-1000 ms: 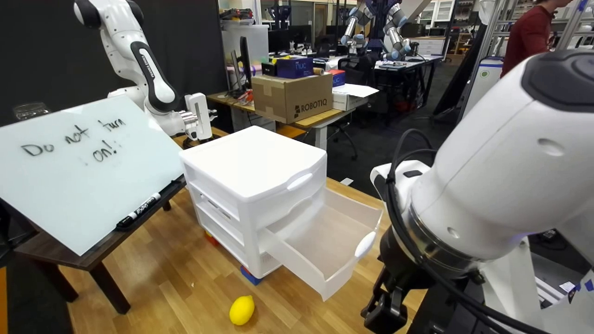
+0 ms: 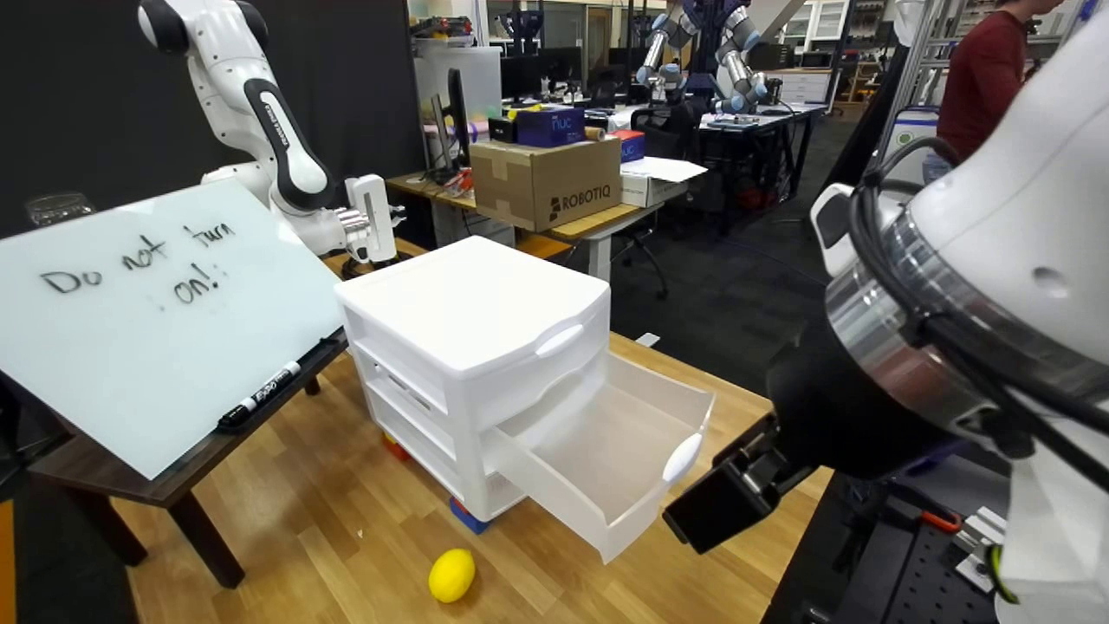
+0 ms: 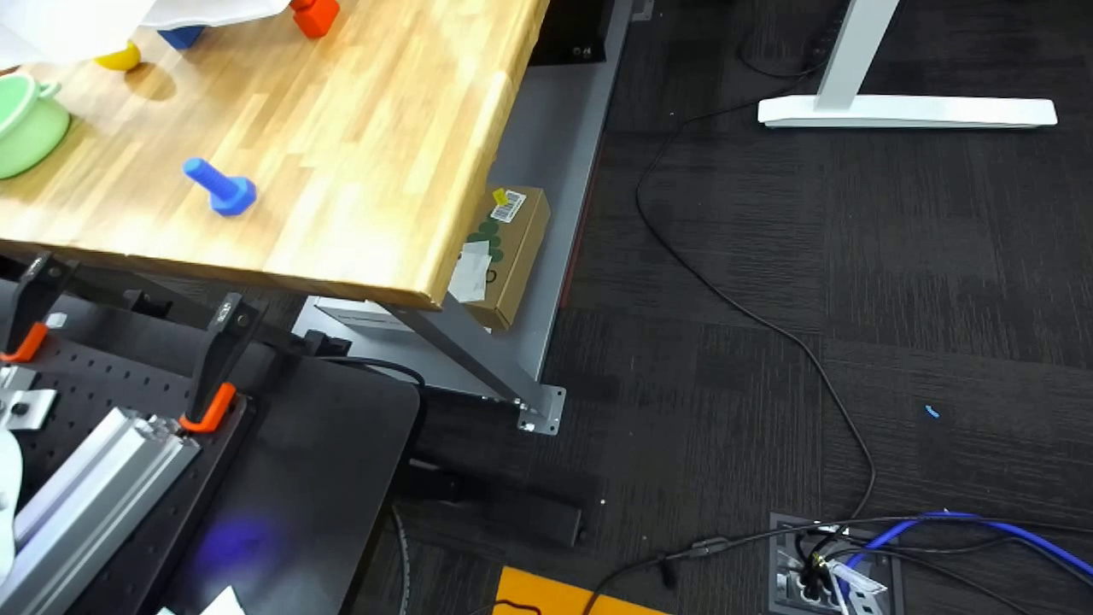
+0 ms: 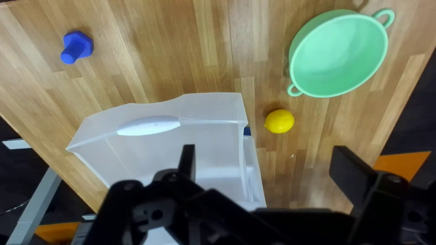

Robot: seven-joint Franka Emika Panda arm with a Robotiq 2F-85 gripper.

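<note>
In exterior view 1, my gripper [image 2: 717, 504] hangs just right of the pulled-out drawer [image 2: 608, 452] of a white cabinet [image 2: 473, 302]. The wrist view has my gripper open, its fingers wide apart and nothing held. Below and left of it lies the drawer [image 4: 143, 159], empty where it shows. A yellow lemon [image 4: 279, 121] rests on the table beside the drawer. Beyond it sits a mint-green two-handled bowl [image 4: 339, 53], empty inside. A blue bolt-shaped piece [image 4: 77, 47] stands on the wood at upper left.
A whiteboard [image 2: 166, 312] with a marker [image 2: 260, 393] leans on a dark stand left of the cabinet. Blue blocks [image 2: 468, 515] sit under a cabinet corner. Bare table [image 3: 379, 133] lies right of the blue piece, up to the edge. Another robot arm [image 2: 270, 125] stands behind.
My arm has swung to the right in exterior view 1, and the gripper has risen and turned. The drawer and lemon look unmoved.
</note>
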